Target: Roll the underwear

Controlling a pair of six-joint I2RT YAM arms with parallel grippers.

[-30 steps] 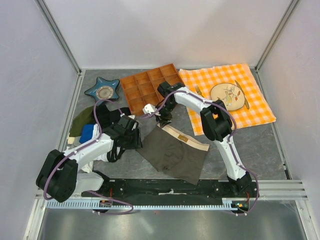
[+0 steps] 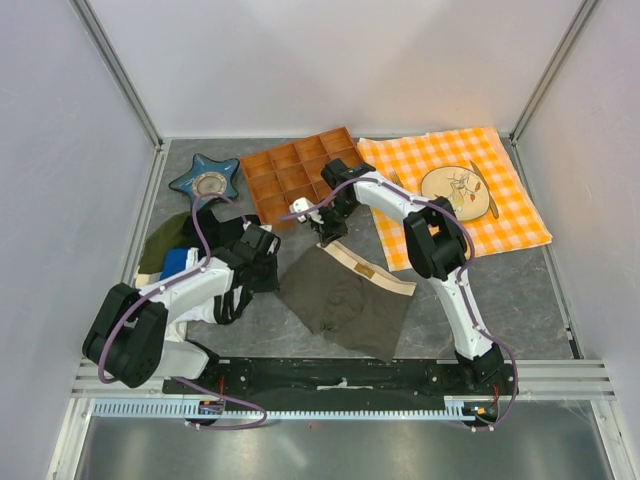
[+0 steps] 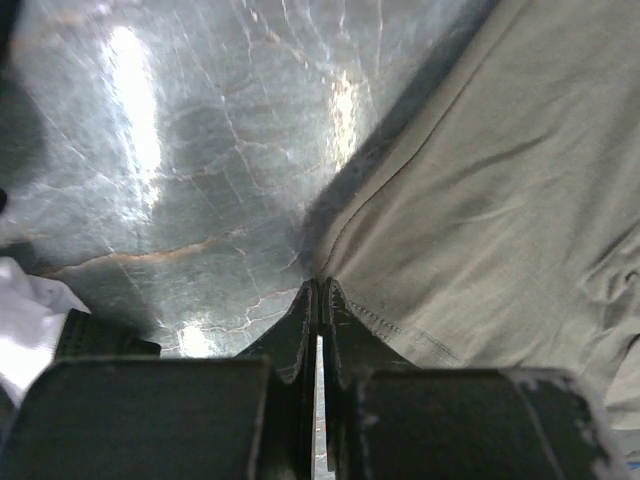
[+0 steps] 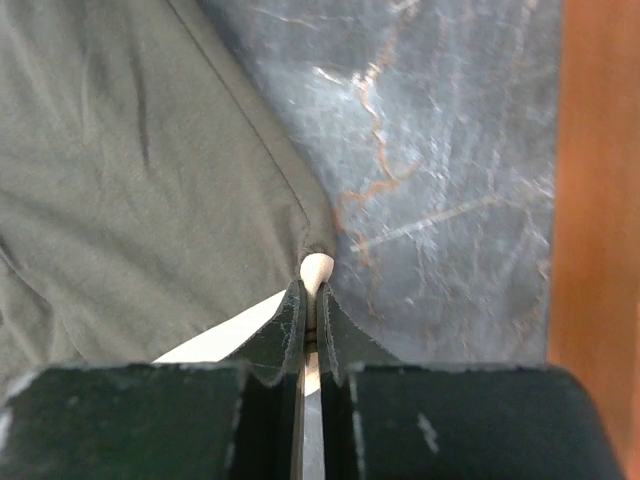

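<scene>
The olive-grey underwear [image 2: 350, 300] with a cream waistband lies spread on the grey marble surface, creased in the middle. In the right wrist view my right gripper is shut on the waistband's corner, where cream band meets grey fabric. In the left wrist view my left gripper is shut at the other corner of the underwear, on its edge; whether fabric is between its fingertips is hard to tell.
A wooden compartment box [image 2: 285, 160] stands behind, a checked cloth with a plate [image 2: 450, 190] at the back right, a blue star dish [image 2: 185, 185] at the back left. A pile of dark and white clothes [image 2: 168, 245] lies left.
The left arm has shifted slightly toward the back. The right gripper and the underwear's waistband end have moved slightly back, by a small amount.
</scene>
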